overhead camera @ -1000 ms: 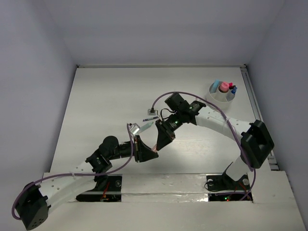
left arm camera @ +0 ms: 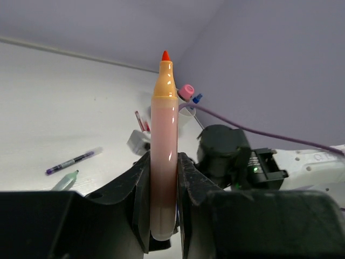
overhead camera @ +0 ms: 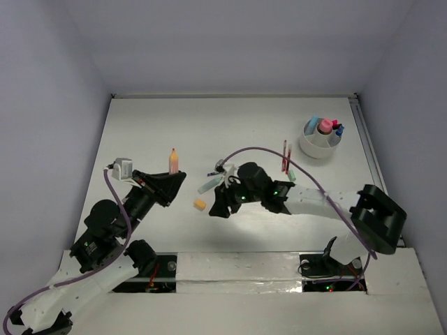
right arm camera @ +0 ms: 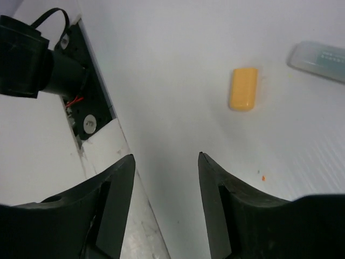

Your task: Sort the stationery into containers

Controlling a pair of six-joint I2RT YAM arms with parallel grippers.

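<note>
My left gripper (overhead camera: 169, 183) is raised at the left, shut on an upright orange highlighter (left arm camera: 164, 145), bare orange tip at the top (overhead camera: 173, 162). My right gripper (overhead camera: 221, 208) is over the middle of the table, fingers apart and empty, above and beside a small orange block (right arm camera: 243, 88), likely a cap or eraser (overhead camera: 199, 204). A pale green marker (overhead camera: 209, 184) and a purple pen (left arm camera: 70, 162) lie behind it. Red pens (overhead camera: 284, 157) and a green item (overhead camera: 292, 175) lie right of centre. A white divided round container (overhead camera: 313, 145) holds coloured stationery at the back right.
The white table (overhead camera: 147, 125) is clear at the back and left. Walls enclose it at the back and both sides. The right arm lies across the front right of the table.
The left gripper has risen and moved left, carrying the highlighter upright. The right gripper has separated from it and moved left and down toward the orange block.
</note>
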